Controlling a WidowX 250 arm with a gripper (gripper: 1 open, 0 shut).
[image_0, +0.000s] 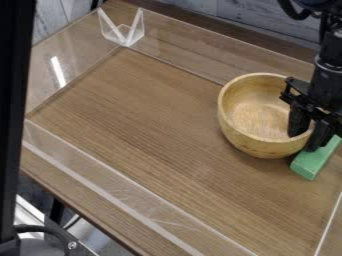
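My black gripper (302, 128) reaches down at the right edge, its fingertips at the right rim of a light wooden bowl (249, 125) and over a green block (313, 160). The block lies on the wooden surface just right of and partly below the bowl. The gripper is shut, apparently on the bowl's rim, though the dark fingers hide exactly what is between them.
The wooden tabletop (134, 140) is clear across the middle and left. A clear plastic holder (122, 30) stands at the top left. Dark equipment sits beyond the left edge and at the lower left.
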